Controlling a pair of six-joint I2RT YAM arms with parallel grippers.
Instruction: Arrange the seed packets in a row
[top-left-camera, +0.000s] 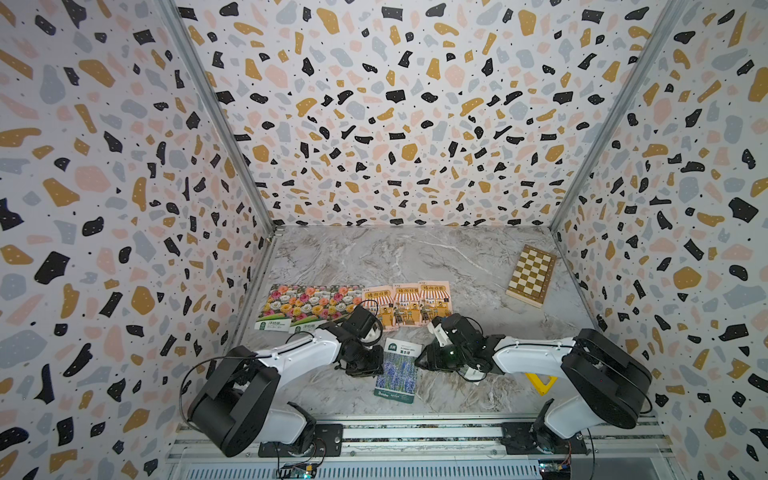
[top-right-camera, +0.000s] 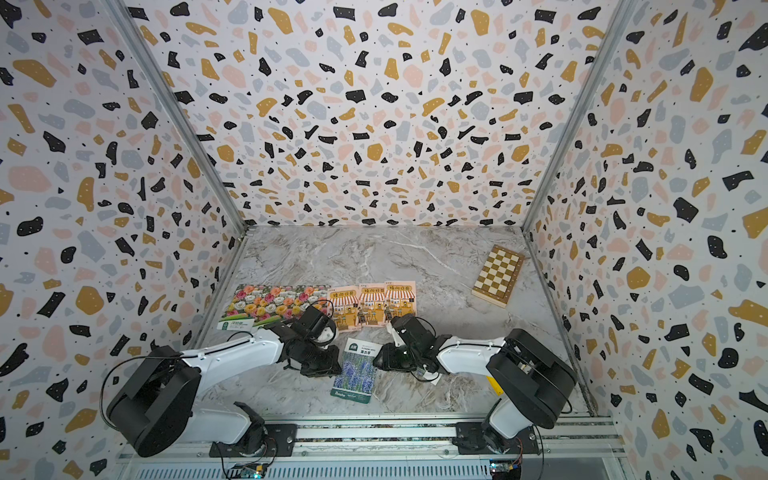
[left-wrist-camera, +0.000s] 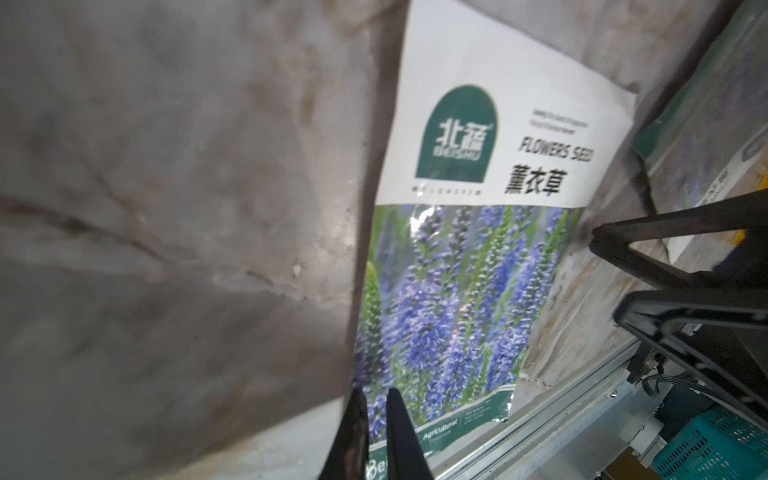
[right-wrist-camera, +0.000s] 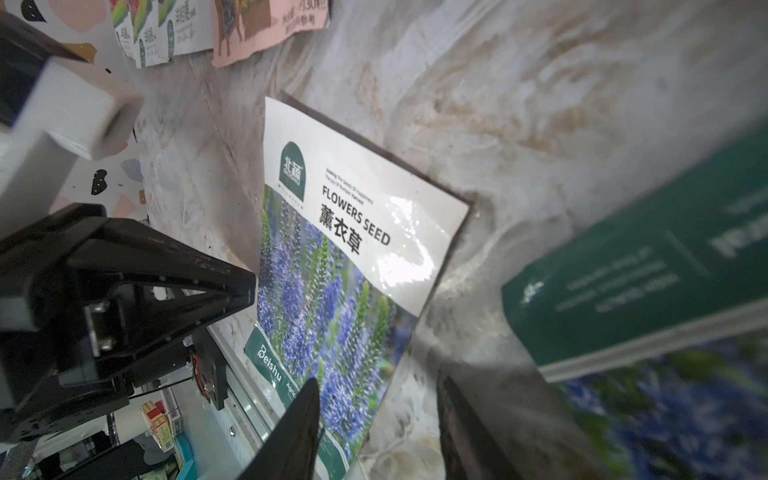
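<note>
A lavender seed packet (top-left-camera: 395, 372) lies at the front middle between my grippers. My left gripper is at its lower left, shut, with nothing seen held. My right gripper stands part open at the packet's right edge, nothing between its fingers. A second lavender packet (right-wrist-camera: 640, 264) lies beside it, mostly under my right arm in the top views. Behind, flower packets (top-left-camera: 308, 302) at left and pink packets (top-left-camera: 406, 297) at middle lie side by side in a row.
A checkered board (top-left-camera: 531, 272) is at the back right. A yellow triangular object (top-left-camera: 542, 380) is partly hidden by the right arm. The back of the marble table (top-left-camera: 384, 252) is otherwise clear. A metal rail (top-left-camera: 424, 417) runs along the front edge.
</note>
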